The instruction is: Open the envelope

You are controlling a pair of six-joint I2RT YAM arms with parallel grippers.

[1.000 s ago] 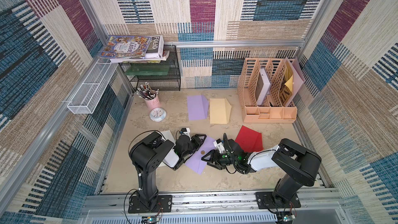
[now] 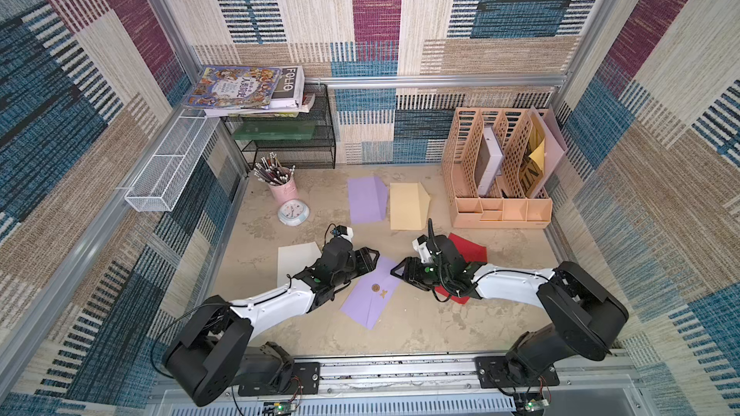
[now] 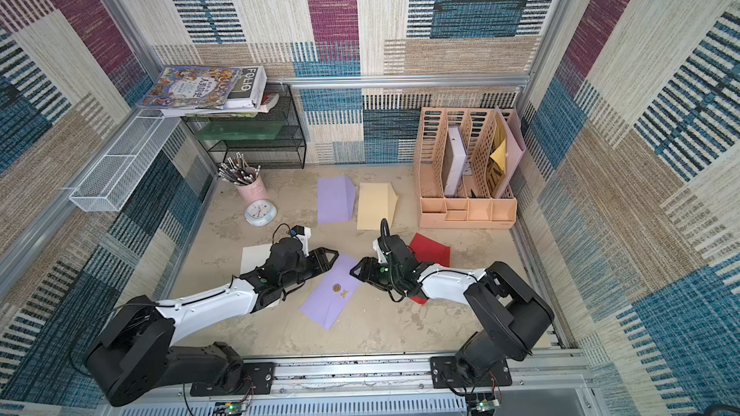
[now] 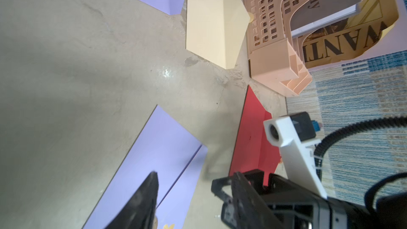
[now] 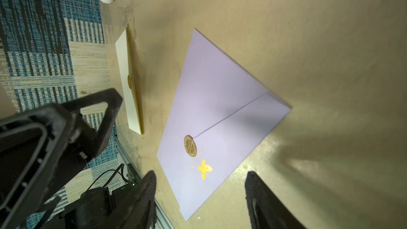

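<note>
A lavender envelope point(image 2: 364, 302) lies flat at the front middle, its flaps lying down, with a round seal point(image 5: 190, 145) and a small yellow shape point(image 5: 204, 168) on it. My left gripper point(image 2: 371, 259) hangs open above its upper left end, nothing between its fingers; in the left wrist view its fingers point(image 4: 143, 196) frame the envelope's edge. My right gripper point(image 2: 398, 270) is over its right side; in the right wrist view its fingers stand apart with nothing gripped.
A white envelope point(image 2: 293, 258) and a red one point(image 2: 466, 245) lie to either side, partly under the arms. Lavender point(image 2: 366, 198) and yellow point(image 2: 408, 206) envelopes lie behind, near the organiser point(image 2: 501, 212), clock point(image 2: 293, 212) and pen cup point(image 2: 283, 191).
My left arm has shifted slightly left, its elbow dropping outward. My right gripper has moved right and up the frame, uncovering more of the envelope.
</note>
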